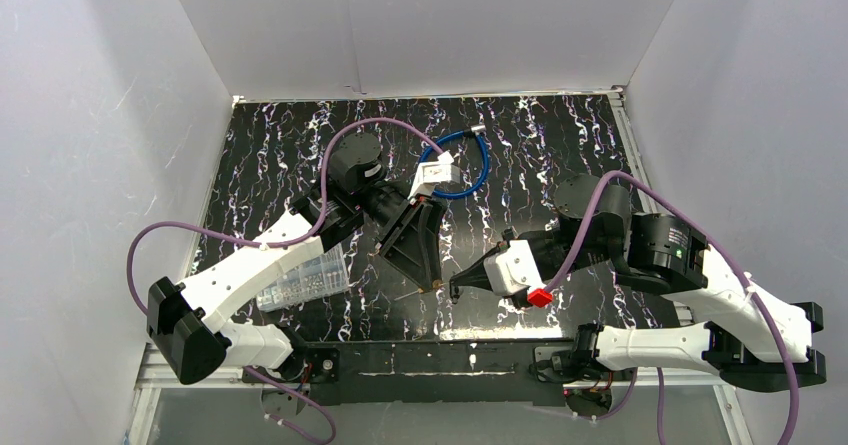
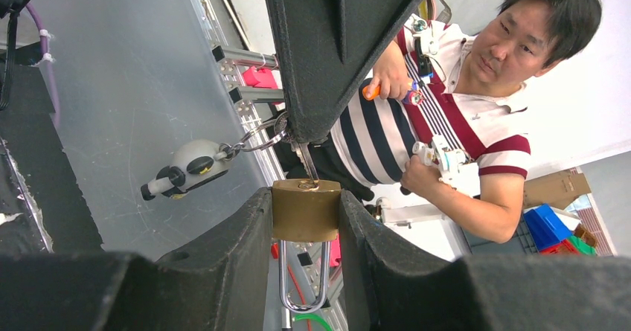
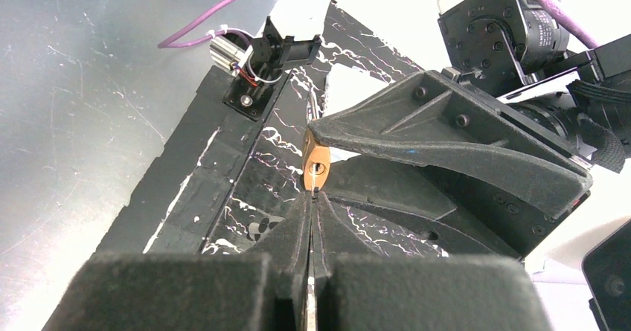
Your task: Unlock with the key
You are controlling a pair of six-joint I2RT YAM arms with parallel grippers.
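Note:
A brass padlock (image 2: pixel 306 210) with a steel shackle (image 2: pixel 324 275) is clamped between the fingers of my left gripper. My right gripper is shut on the key (image 2: pixel 304 161), whose thin blade points at the padlock's keyhole face. From the right wrist view, the blade's tip lies over the round keyhole (image 3: pixel 317 169); how deep it sits cannot be told. A ring with a grey fob (image 2: pixel 195 166) dangles from the key. In the top view, the left gripper (image 1: pixel 431 287) and right gripper (image 1: pixel 455 287) face each other closely.
A blue cable loop (image 1: pixel 486 170) lies on the black marbled table (image 1: pixel 290 135) behind the grippers. A clear compartment box (image 1: pixel 308 280) rests beneath the left arm. The table's back right is clear.

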